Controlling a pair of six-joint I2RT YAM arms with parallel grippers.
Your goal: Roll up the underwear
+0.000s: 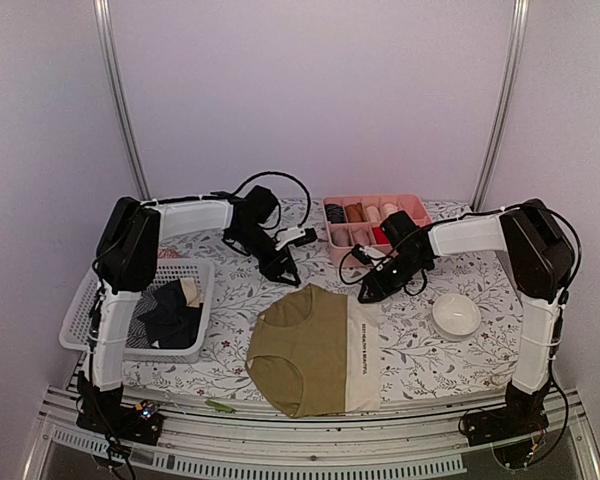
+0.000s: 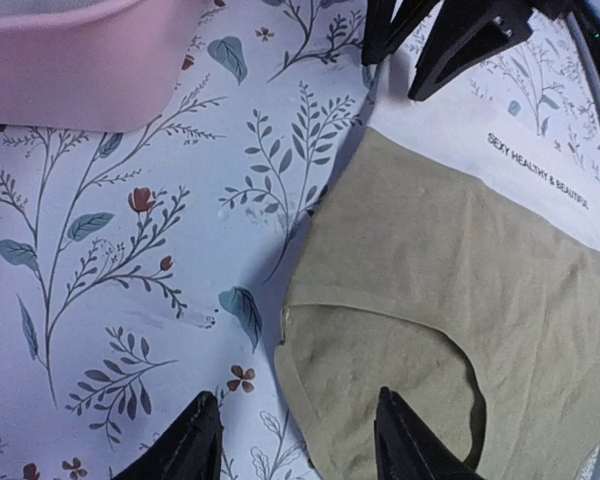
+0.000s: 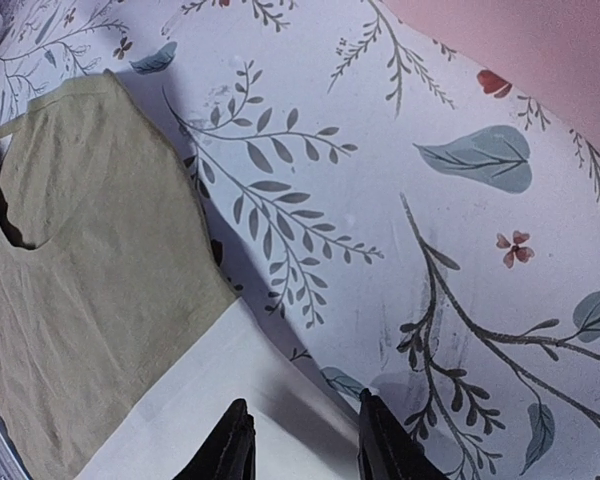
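Observation:
Khaki underwear [image 1: 295,350] with a white printed waistband [image 1: 363,365] lies spread flat on the floral table, waistband to the right, as the left wrist view [image 2: 420,250] also shows. My left gripper [image 1: 284,270] hangs above and beyond its far left part, fingers apart with nothing between them. My right gripper [image 1: 370,285] is at the far end of the waistband, its fingertips low over or at the white cloth's edge in the right wrist view [image 3: 302,430], apart; whether they touch cannot be told.
A pink divided box [image 1: 340,255] of rolled items stands behind. A white basket [image 1: 195,340] with dark clothes is at the left, a white bowl at the right. A small green object [image 1: 220,406] lies at the near edge.

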